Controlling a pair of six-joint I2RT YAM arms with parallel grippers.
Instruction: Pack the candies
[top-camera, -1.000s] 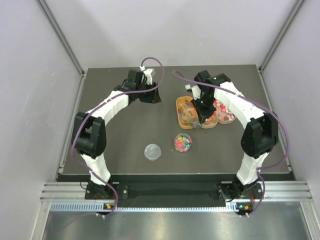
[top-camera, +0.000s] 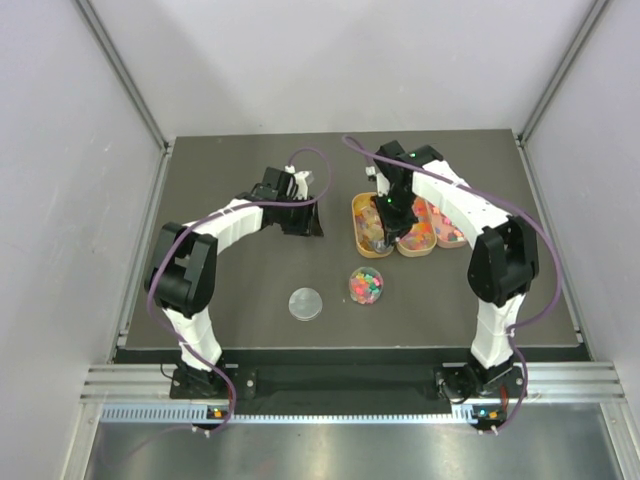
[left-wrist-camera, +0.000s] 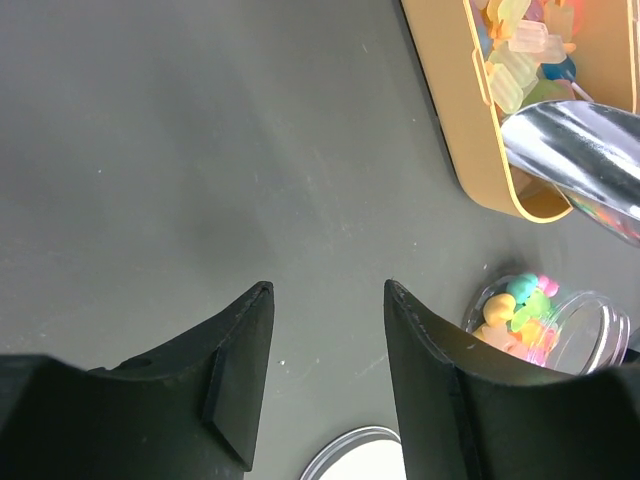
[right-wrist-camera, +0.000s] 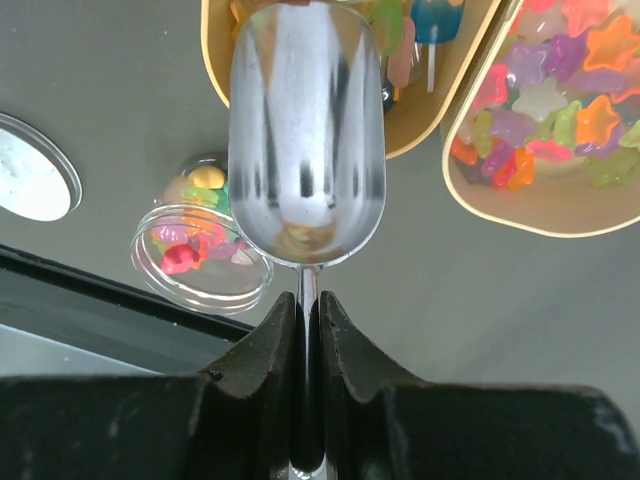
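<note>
A metal scoop (right-wrist-camera: 305, 130) is held by my right gripper, shut on its handle, over the yellow candy bin (left-wrist-camera: 450, 100); it looks empty. A clear round jar (top-camera: 365, 285) with colourful candies stands in front of the bins, its rim (right-wrist-camera: 200, 300) seen below the scoop in the right wrist view. Its lid (top-camera: 305, 304) lies to the left of it. My left gripper hangs over bare table left of the bins, fingers apart with nothing between.
More bins of star and other candies (right-wrist-camera: 560, 215) stand to the right. The table's left half (top-camera: 250, 290) is clear apart from my left arm and the jar's lid.
My left gripper has moved toward the front of the table. The right arm has shifted slightly left with the scoop.
</note>
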